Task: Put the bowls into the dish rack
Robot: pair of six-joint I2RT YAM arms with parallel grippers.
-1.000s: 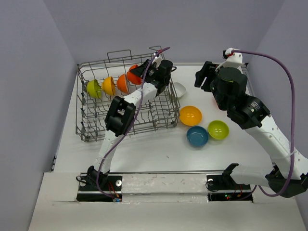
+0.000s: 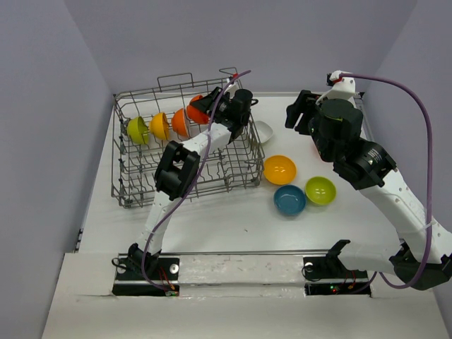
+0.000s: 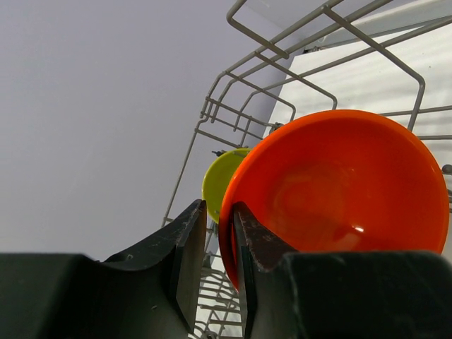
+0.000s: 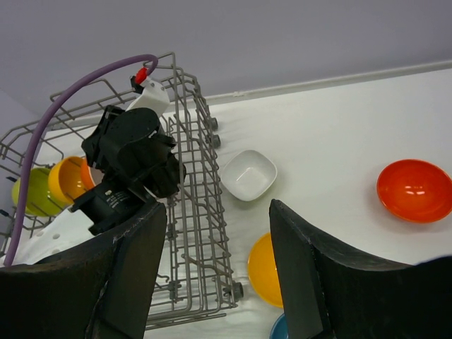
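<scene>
My left gripper [image 2: 208, 102] is at the rack's back row, at a red bowl [image 3: 332, 183]. In the left wrist view its fingers are apart, one against the bowl's rim; whether it grips is unclear. A green bowl [image 2: 138, 131], a yellow bowl [image 2: 159, 126] and an orange bowl [image 2: 179, 123] stand on edge in the dish rack [image 2: 152, 199]. My right gripper [image 2: 301, 113] hangs open over the table's right. Outside the rack lie a white bowl [image 4: 249, 175], yellow bowl [image 2: 280, 169], blue bowl [image 2: 289, 200], green bowl [image 2: 320, 191] and red bowl [image 4: 414, 189].
The table [image 2: 226, 226] is clear along the front. Grey walls close in the back and both sides. The rack's front part is empty beneath my left arm.
Almost nothing differs in the top view; my left gripper and arm sit very nearly where they were, and the right arm is still.
</scene>
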